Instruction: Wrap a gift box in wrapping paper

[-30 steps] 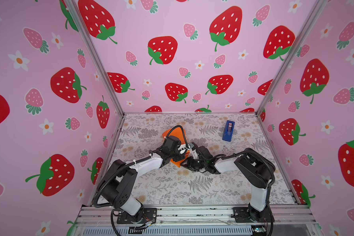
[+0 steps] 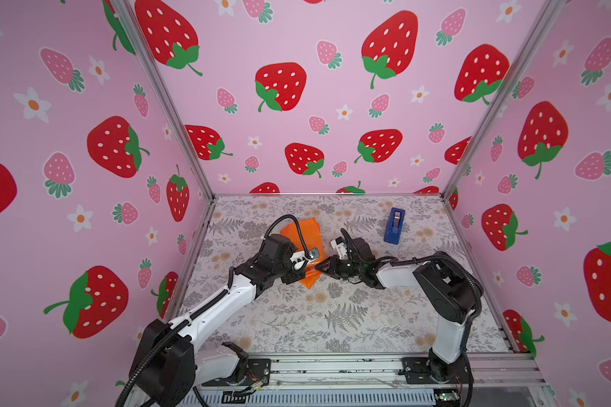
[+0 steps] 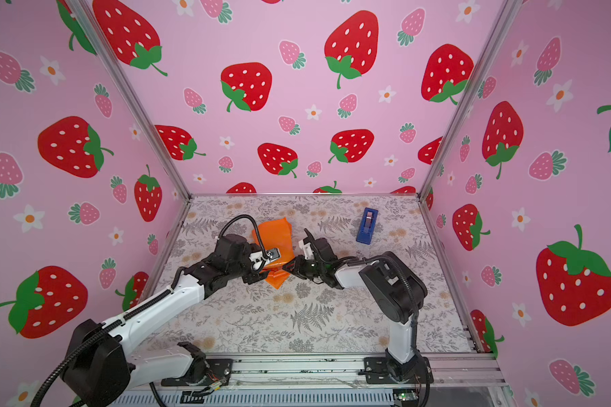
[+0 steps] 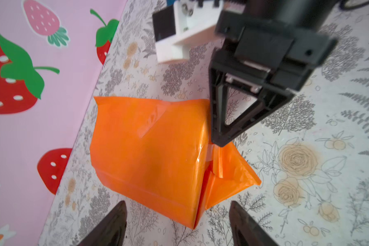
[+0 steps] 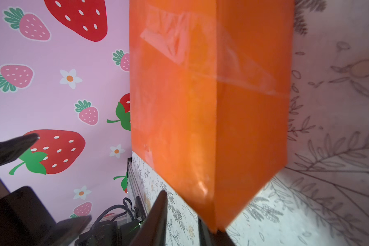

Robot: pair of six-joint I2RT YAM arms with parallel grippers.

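The gift box is covered in orange wrapping paper [image 4: 151, 143], with a clear tape strip [image 5: 168, 37] on its surface. An unfolded paper flap [image 4: 231, 176] sticks out at its near end. My left gripper stands open above and back from the package, nothing between its fingers. The tips of my right gripper are at the package's edge beside the flap. In the right wrist view its fingers [image 5: 153, 221] lie close together below the box corner; whether paper is between them is hidden.
A blue tape dispenser [image 2: 394, 226] lies at the back right of the table. Both arms crowd the package from left and right. The front of the patterned table [image 2: 346, 318] is clear.
My left gripper moved left and back from the package's near end. My right gripper has come up and back, to the package's edge.
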